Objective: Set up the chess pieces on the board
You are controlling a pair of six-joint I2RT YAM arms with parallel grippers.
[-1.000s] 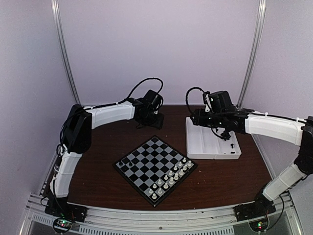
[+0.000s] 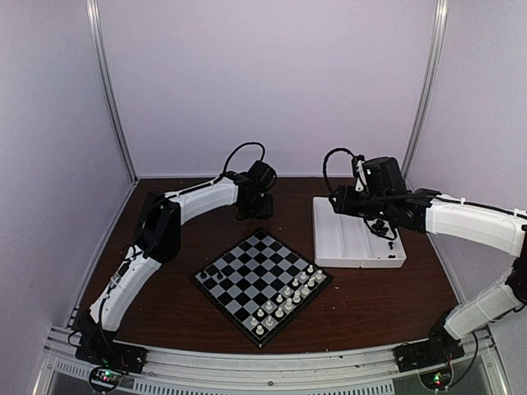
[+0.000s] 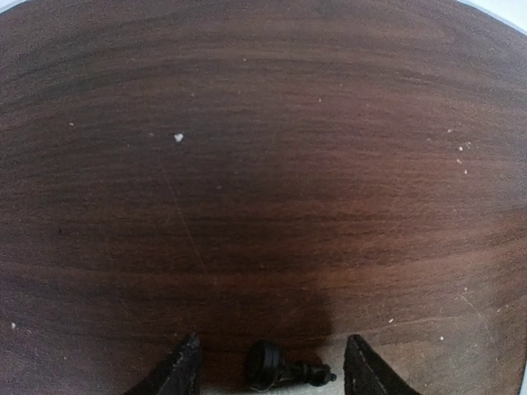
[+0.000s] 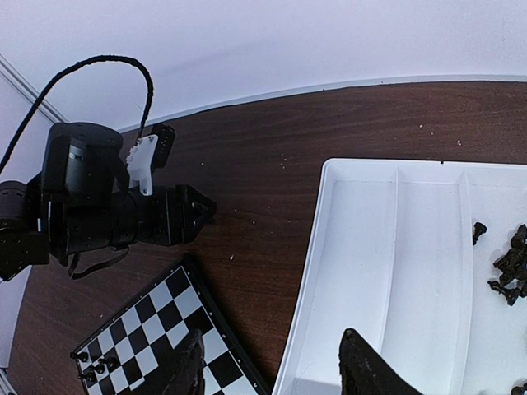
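Note:
The chessboard (image 2: pixel 262 265) lies front centre, white pieces (image 2: pixel 288 303) along its right front edge and a few black pieces (image 4: pixel 100 366) at its left corner. My left gripper is open low over the wood behind the board, a black piece (image 3: pixel 284 369) lying on its side between its fingertips, apart from them. My right gripper hangs open over the left part of the white tray (image 2: pixel 354 255); loose black pieces (image 4: pixel 512 267) lie in the tray's right part.
Bare wood (image 2: pixel 173 288) surrounds the board. Pale walls close off the back and both sides. The left arm reaches across behind the board's left side.
My left gripper went lower and slightly left over the lying piece. The right arm shifted slightly right.

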